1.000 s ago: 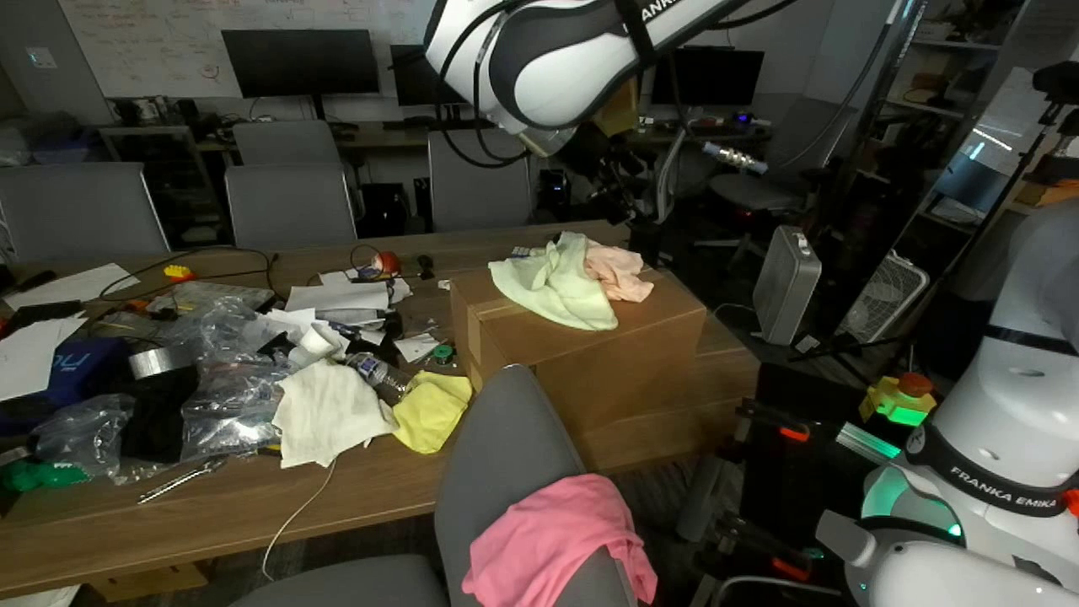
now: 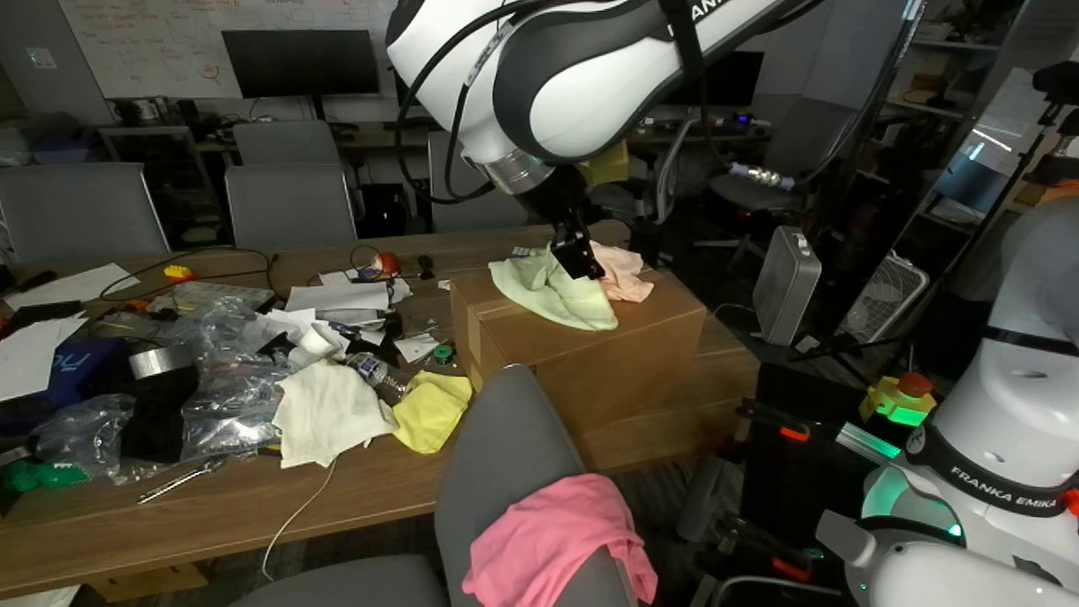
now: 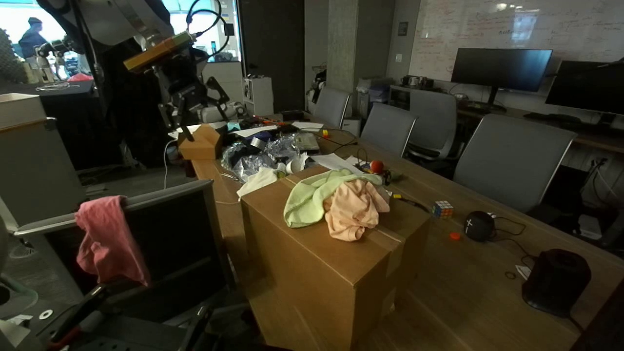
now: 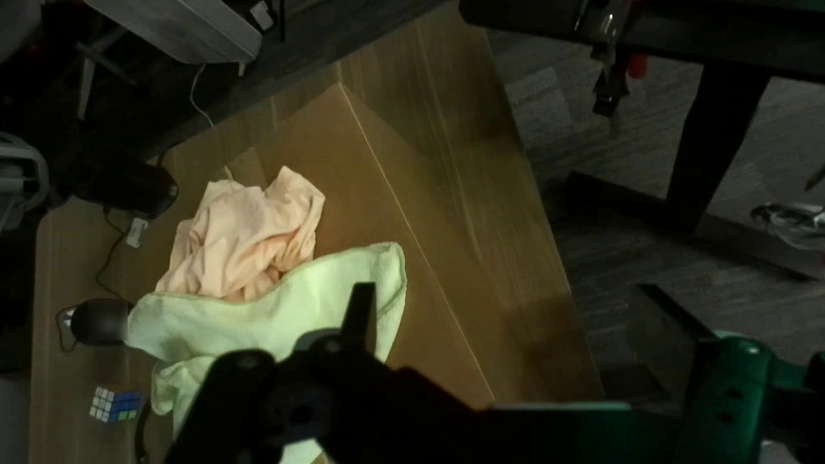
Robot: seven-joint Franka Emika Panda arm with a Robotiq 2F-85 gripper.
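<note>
On top of the cardboard box [image 3: 304, 257] lie a pale green cloth [image 3: 311, 198] and a crumpled peach cloth [image 3: 355, 209], touching each other. The wrist view shows the peach cloth [image 4: 241, 232] just above the green cloth [image 4: 255, 321]. My gripper is open, its fingers wide apart with nothing between them; one finger overlaps the green cloth in that view. In exterior view 2 the gripper [image 3: 204, 120] hangs in the air, clear of both cloths. A pink cloth [image 2: 561, 541] drapes over the back of a grey chair.
A white cloth [image 2: 329, 413] and a yellow cloth [image 2: 432, 410] lie on the table beside plastic bags [image 2: 228, 374] and papers. The chair back [image 2: 506, 435] rises in front of the box. A Rubik's cube [image 3: 442, 209] and black speakers stand behind the box.
The cloths have not visibly moved.
</note>
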